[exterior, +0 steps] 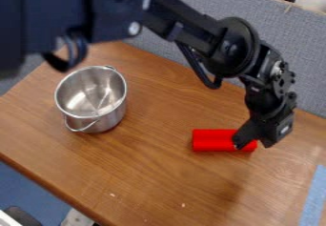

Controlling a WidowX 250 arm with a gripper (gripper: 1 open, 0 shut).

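A red cylinder (214, 140) lies on the wooden table at center right. My black gripper (253, 140) is down at its right end, overlapping it; whether the fingers are open or shut on it is hard to tell. A steel pot (90, 94) with wire handles stands to the left.
The wooden table (147, 187) has free room in front and in the middle. A light blue strip (312, 196) lies at the right edge, and a grey wall runs along the back.
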